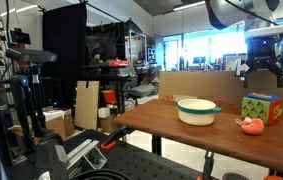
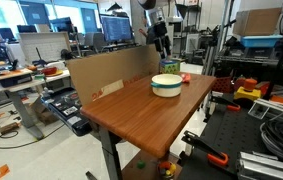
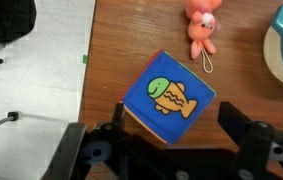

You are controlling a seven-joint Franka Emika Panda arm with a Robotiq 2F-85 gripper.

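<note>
A colourful box stands on the wooden table, its blue top with a green and orange fish facing up in the wrist view. Above it hangs my gripper, its fingers wide apart and nothing between them. The box lies below the fingers, apart from them. Beside the box is a pinkish-red plush toy with a small loop. A white bowl with a teal rim sits farther along the table; in the wrist view only part of the bowl shows at the right edge.
The table's bare wood is free in front of the bowl. A brown panel rises along one long side of the table. Pale floor lies past the table's edge on the left of the wrist view.
</note>
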